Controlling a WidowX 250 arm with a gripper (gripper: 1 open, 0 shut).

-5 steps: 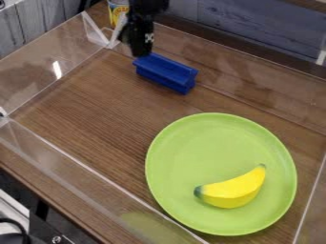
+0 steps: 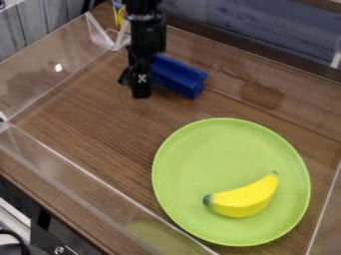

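Note:
The black gripper is open, lowered to the wooden table beside the left end of a blue block in the upper middle of the camera view. Its fingers partly hide that end of the block; whether they touch it is hard to tell. A green plate holds a yellow banana at the lower right.
A yellow object stands at the back behind the arm, partly hidden. Clear plastic walls line the left and front edges. The table is bare left of the plate and right of the block.
The gripper has come down and toward the viewer from the back, to beside the block's left end. The block, plate and banana look unmoved.

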